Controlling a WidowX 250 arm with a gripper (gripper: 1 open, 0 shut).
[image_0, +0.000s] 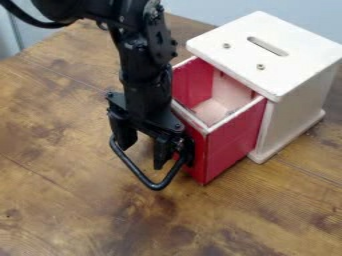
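A black robot arm reaches down from the top, its gripper (167, 150) low against the front left of a red drawer (230, 145). The drawer is pulled out of a white wooden cabinet (293, 120) and shows a pale, empty-looking inside. A curved black bar hangs below the gripper. Whether the fingers are open or shut on the drawer's front is hidden by the gripper's body.
The wooden table (67, 190) is clear to the left and in front. A pale wall stands behind. The cabinet's top with its slot is bare.
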